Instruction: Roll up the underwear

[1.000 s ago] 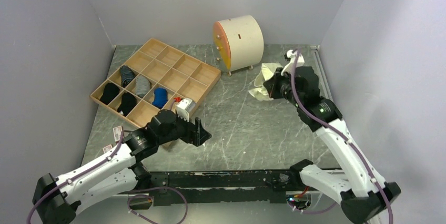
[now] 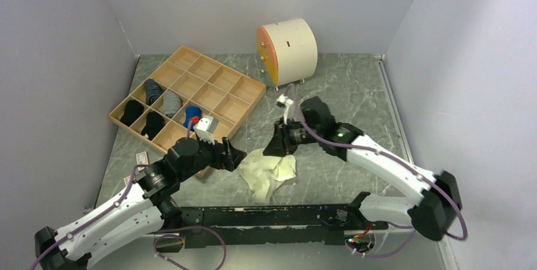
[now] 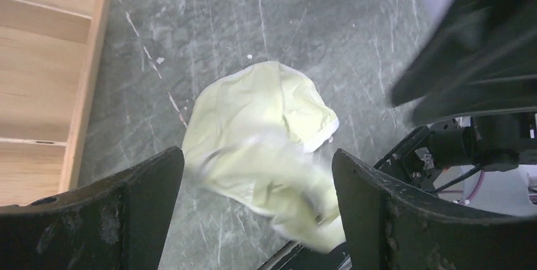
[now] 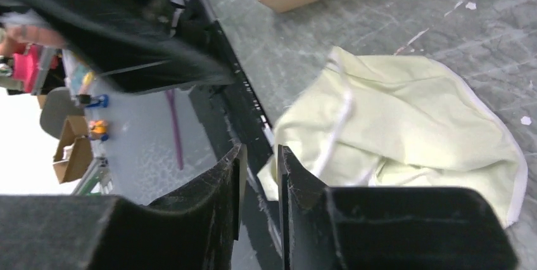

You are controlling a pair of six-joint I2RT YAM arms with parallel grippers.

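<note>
The pale yellow underwear (image 2: pixel 258 175) lies crumpled and partly spread on the grey table, near its front edge. My left gripper stands open above it, fingers wide apart and nothing between them; the cloth (image 3: pixel 253 105) shows past its fingertips. From the other side my right gripper hangs over the far right part of the cloth. A narrow gap separates its fingers, and the cloth (image 4: pixel 430 118) shows beyond them, not gripped. Motion blurs part of the fabric. In the top view the right gripper (image 2: pixel 273 149) covers a bit of the underwear.
A wooden compartment box (image 2: pixel 215 96) stands at the left, with several rolled dark, grey and blue items in it. A round cream drum (image 2: pixel 291 48) with an orange front sits at the back. The table's right side is clear. The two grippers are close together.
My right arm brought the underwear from the back right to the front and left, and its fingers have parted from it. The cloth has spread out. The left gripper shifted slightly left.
</note>
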